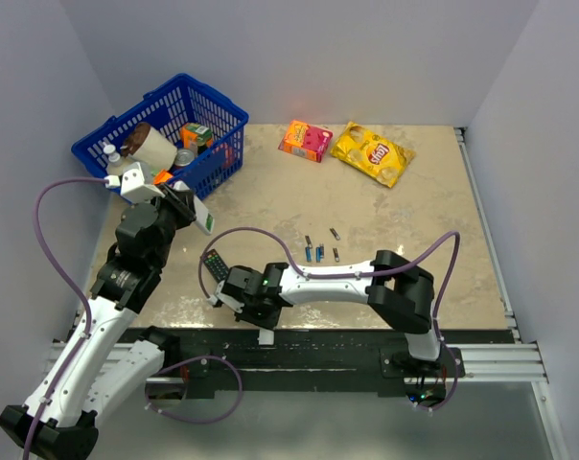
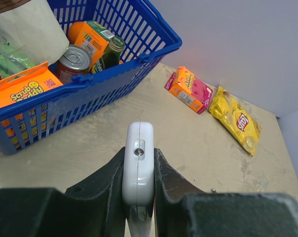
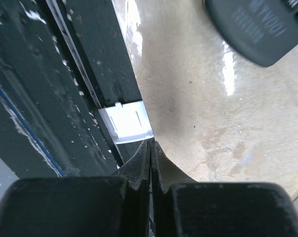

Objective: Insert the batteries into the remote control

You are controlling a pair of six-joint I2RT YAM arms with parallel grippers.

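Note:
In the right wrist view a white battery cover point(image 3: 128, 121) lies on the dark ledge along the table's front edge. My right gripper is shut with nothing between its fingers; the cover sits outside them, just beyond the tips. A black remote point(image 3: 260, 27) rests on the table, seen with its button side up in the top view. Several small batteries point(image 1: 319, 253), some blue and some dark, lie to the right of it. My left gripper is shut on a white remote-shaped object point(image 2: 139, 168), whose full shape is hidden.
A blue basket point(image 1: 234, 134) full of groceries stands at the back left. A pink and orange box point(image 1: 306, 140) and a yellow chips bag point(image 1: 372, 155) lie at the back. Between these and the batteries the table point(image 1: 270, 196) is bare. The front ledge point(image 1: 318, 356) is dark.

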